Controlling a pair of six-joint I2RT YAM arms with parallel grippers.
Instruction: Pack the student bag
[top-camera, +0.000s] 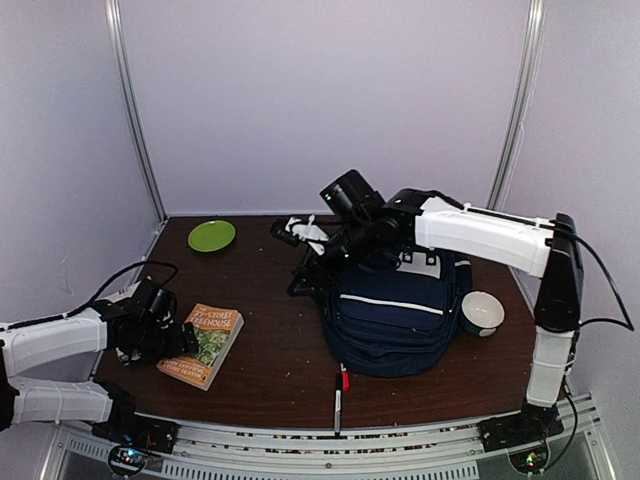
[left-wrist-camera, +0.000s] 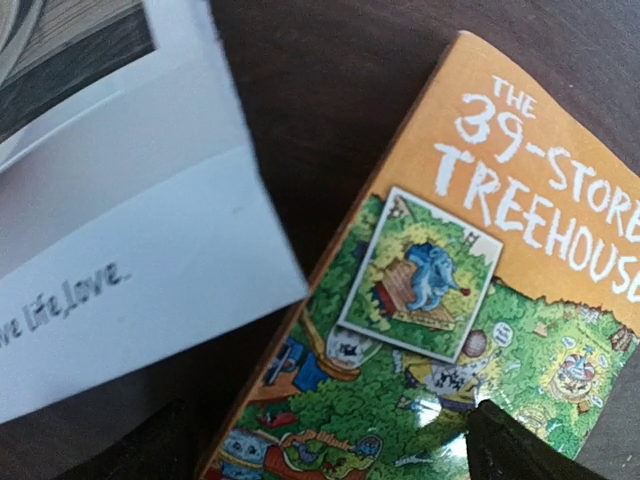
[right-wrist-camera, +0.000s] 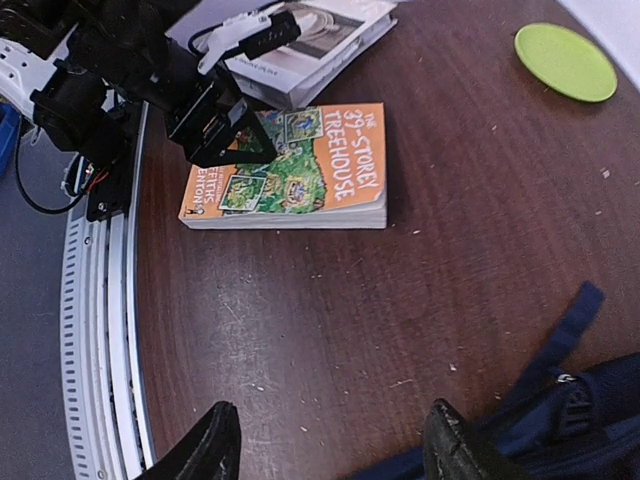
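The navy backpack (top-camera: 390, 330) lies on the table with its front flap down, partly hidden by my right arm. My right gripper (top-camera: 288, 258) hangs left of its top; in the right wrist view its fingers (right-wrist-camera: 215, 440) stand apart with nothing between them. An orange-and-green Treehouse book (top-camera: 210, 345) lies at the table's left. My left gripper is open low at this book, one finger over the cover and the other beyond its left edge. A white book (left-wrist-camera: 130, 240) lies partly beside it, mostly covered by the left arm in the top view.
A green plate (top-camera: 211, 236) sits at the back left. A white bowl (top-camera: 482, 313) stands against the bag's right side. A pen or marker (top-camera: 338, 405) and a red item (top-camera: 345, 380) lie at the front edge. The table's middle left is clear.
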